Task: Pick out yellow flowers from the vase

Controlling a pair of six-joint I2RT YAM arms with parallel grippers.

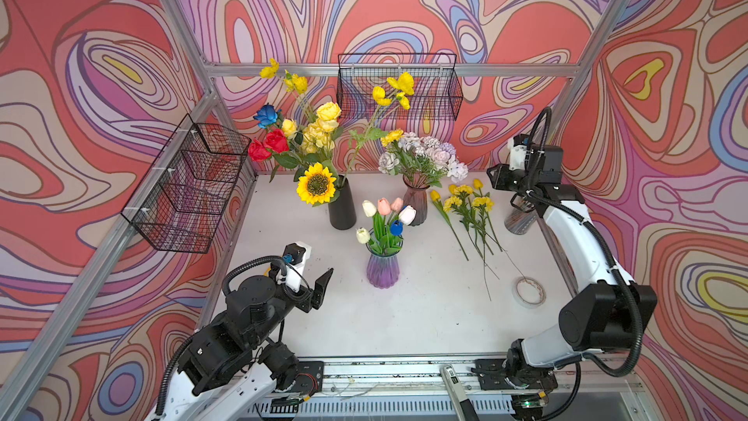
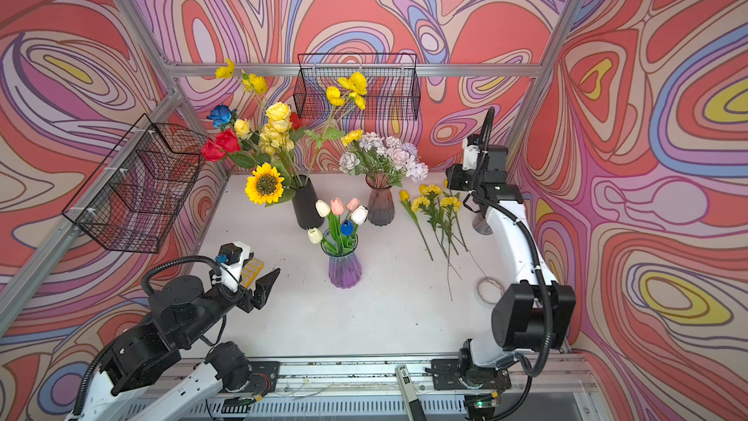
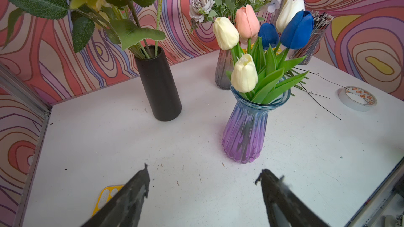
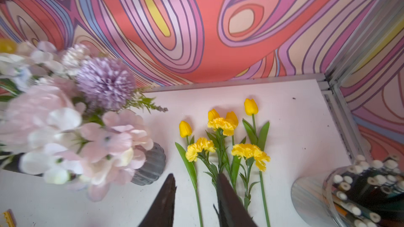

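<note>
Several yellow tulips and carnations [image 4: 221,126] lie on the table at the right back. A black vase [image 1: 342,206] holds a sunflower, roses and other yellow flowers. The reddish vase [image 1: 415,202] holds pale flowers with a yellow one [image 1: 392,137] at left. The purple vase [image 3: 244,138] holds white, pink and blue tulips. My left gripper stands open at the front left, nothing between its fingers. My right gripper hangs raised over the back right, above the lying flowers, its fingers apart with none visibly held.
A clear container of pens [image 4: 309,197] stands at the right back, a tape roll [image 1: 530,280] in front of it. Wire baskets [image 1: 183,202] hang on the left and back [image 1: 397,101] walls. The front middle of the table [image 1: 428,319] is clear.
</note>
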